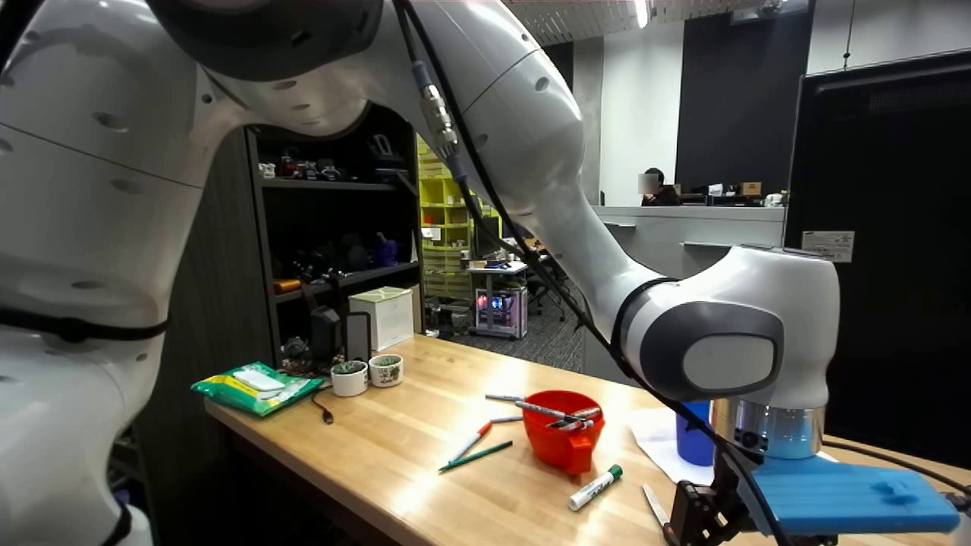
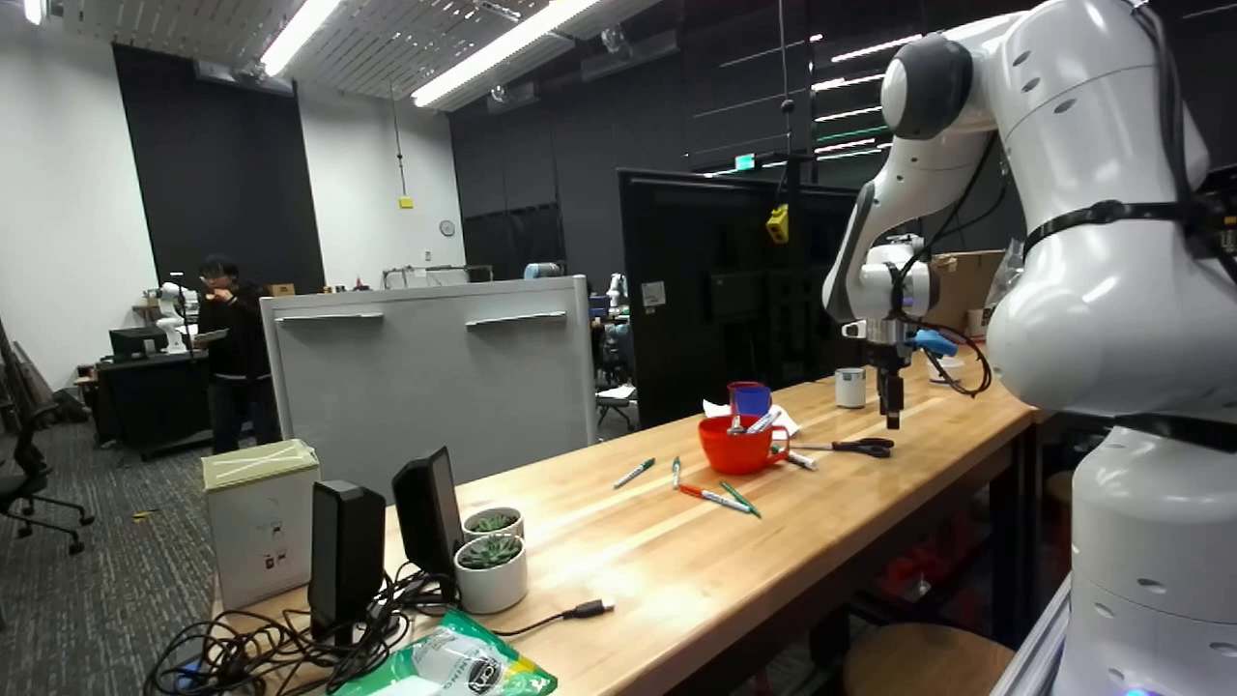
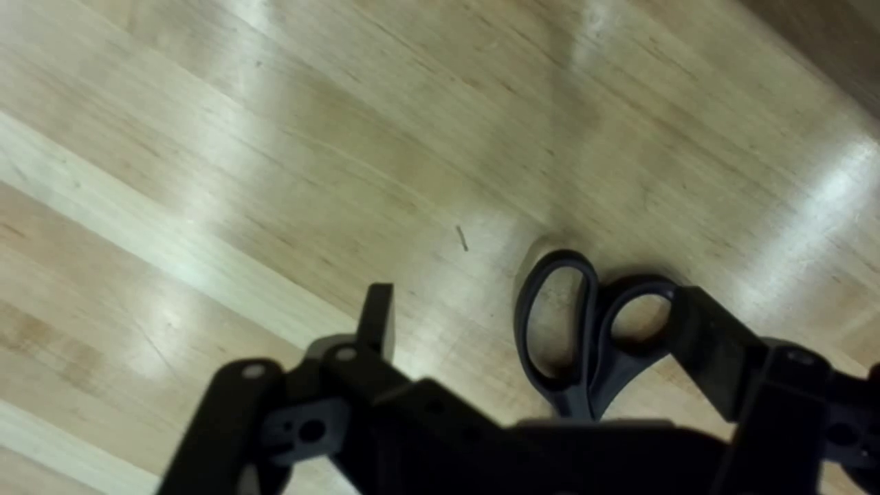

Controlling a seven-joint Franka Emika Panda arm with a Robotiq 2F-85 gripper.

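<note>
Black-handled scissors (image 3: 587, 330) lie on the wooden table, with their loops between my gripper's fingers in the wrist view, closer to the right finger (image 3: 713, 350). My gripper is open and grips nothing. From that view the blades are hidden under the gripper body. In exterior view 2 the gripper (image 2: 890, 420) points down just above the scissors (image 2: 864, 447). Only part of the gripper shows at the bottom of exterior view 1, where a scissor blade (image 1: 655, 506) sticks out beside it. Whether the right finger touches a loop, I cannot tell.
A red cup (image 1: 557, 438) holding markers stands nearby, with a blue cup (image 1: 694, 438) behind it. A green-capped marker (image 1: 596, 487) and several pens lie around the red cup. A white can (image 2: 849, 388) stands beyond the gripper. Bare table (image 3: 272, 165) surrounds the loops.
</note>
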